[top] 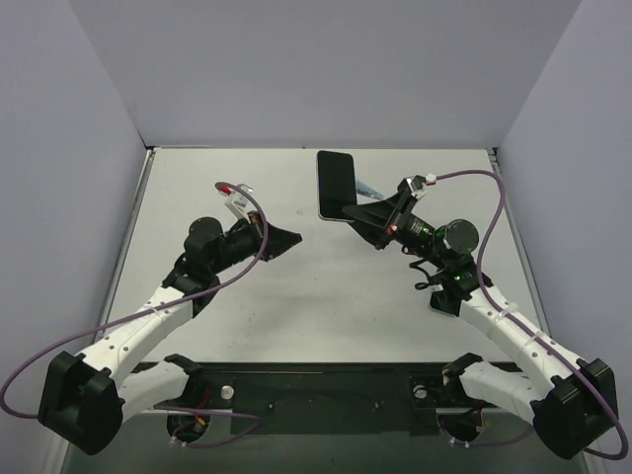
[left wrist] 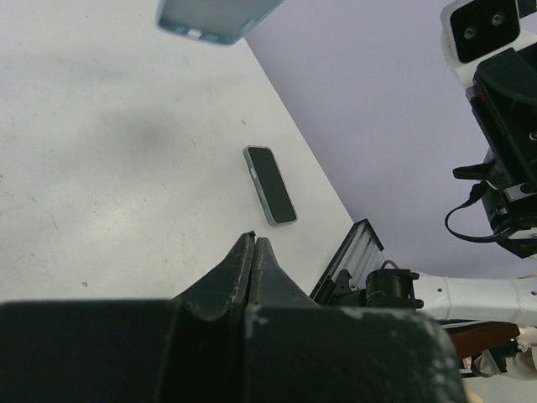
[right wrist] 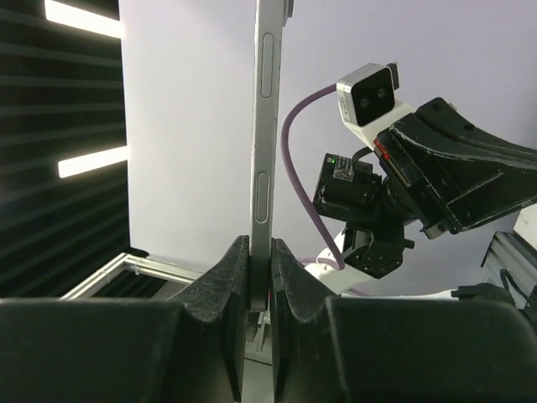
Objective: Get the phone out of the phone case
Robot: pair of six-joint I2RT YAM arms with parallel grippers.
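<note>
A phone [top: 336,185] with its black screen facing up is held above the table by my right gripper [top: 363,214], which is shut on its near right corner. In the right wrist view, the phone's silvery edge [right wrist: 265,126] with long side buttons runs down between the fingertips. Its pale lower end [left wrist: 210,25] shows at the top of the left wrist view. Whether a clear case is around it, I cannot tell. My left gripper [top: 299,238] is shut with nothing between its tips, left of the phone and apart from it.
A second black-screened phone-like slab [left wrist: 270,185] lies on the white table [top: 197,188] near its right edge. Some pale bluish thing [top: 368,190] shows just behind my right gripper; what it is stays unclear. The left and middle table are clear.
</note>
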